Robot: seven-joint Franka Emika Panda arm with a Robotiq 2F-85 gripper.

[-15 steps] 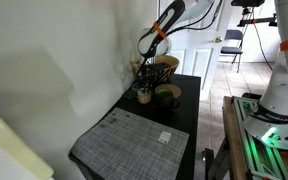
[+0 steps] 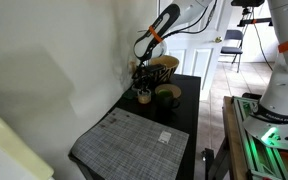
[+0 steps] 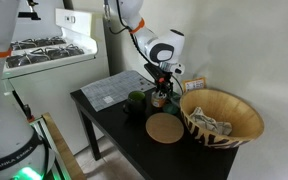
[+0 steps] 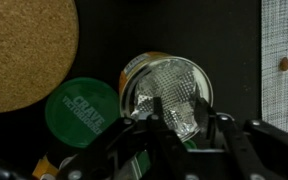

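An open can [image 4: 134,73] stands upright in the wrist view, with a silvery mesh-like piece [image 4: 170,82] at its mouth. My gripper is right over it, its two dark fingers apart, one at each side of the mesh's near part. Whether they touch the mesh, I cannot tell. Exterior view 1 has the gripper [image 2: 142,76] pointing down just above the can [image 2: 144,97]. From the other side, the gripper [image 3: 162,83] also appears directly over the can [image 3: 158,100].
A green lid [image 4: 82,112] lies close beside the can, near a round cork mat [image 3: 165,127]. A dark mug [image 3: 137,103] stands nearby, and a large wooden basket [image 3: 224,112] holds a cloth. The grey mat [image 2: 129,145] has much free room.
The gripper stays over the can with only a very slight shift in its pose. The can, mug and basket keep their places.
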